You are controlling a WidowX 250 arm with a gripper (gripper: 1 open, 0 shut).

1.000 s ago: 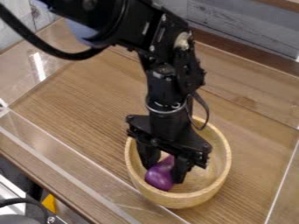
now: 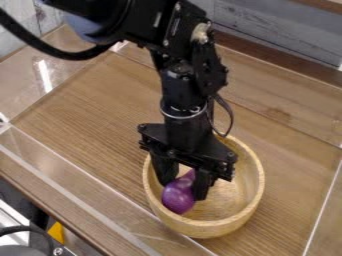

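My black gripper (image 2: 183, 175) reaches down from the top of the camera view into a pale wooden bowl (image 2: 234, 215) on the table. Its fingers straddle the upper part of a purple object (image 2: 179, 197) lying inside the bowl, and they look closed on it. The object is smooth and rounded; its upper end is partly hidden by the fingers.
The wooden table (image 2: 74, 115) is clear left and right of the bowl. A pale plank wall (image 2: 281, 35) runs along the back. At the lower left, past the table's edge, are a cable and a small yellow item (image 2: 56, 231).
The gripper has shifted slightly up and left within the bowl. The purple object and bowl are in nearly the same place.
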